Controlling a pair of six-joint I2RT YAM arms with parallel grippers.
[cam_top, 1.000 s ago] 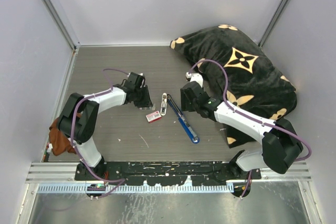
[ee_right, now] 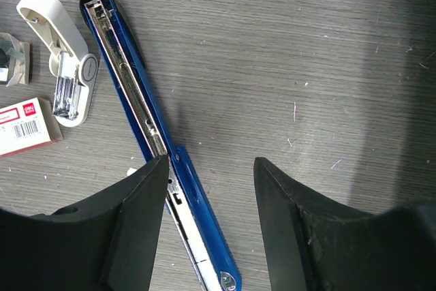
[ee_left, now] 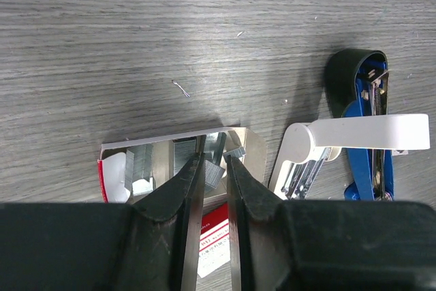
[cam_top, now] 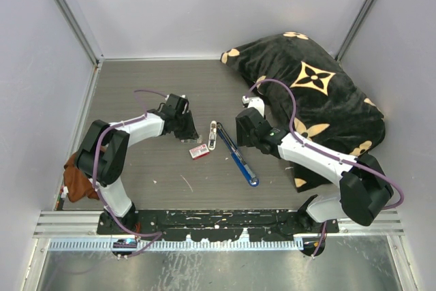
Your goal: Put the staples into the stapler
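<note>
An open staple box tray [ee_left: 163, 139] lies under my left gripper, with strips of grey staples [ee_left: 140, 161] inside. That gripper is partly open, a narrow gap between its fingertips. A short block of staples [ee_left: 214, 174] shows in the gap; contact with the fingers cannot be made out. Another small piece of staples [ee_left: 236, 152] lies by the right-hand fingertip. The long blue stapler [ee_right: 136, 93] lies opened out on the table, its metal channel facing up. Over its lower half, my right gripper stands open and empty.
Between the tray and the stapler lies a white device [ee_right: 73, 76] with a clear window. A red and white box [cam_top: 199, 151] rests in front of the tray. At the right is a dark patterned cushion [cam_top: 313, 93]; a brown cloth [cam_top: 80, 180] lies far left.
Both arms stand almost where they were, with only a very slight shift of the right one. The stapler, the boxes and the white device have not moved.
</note>
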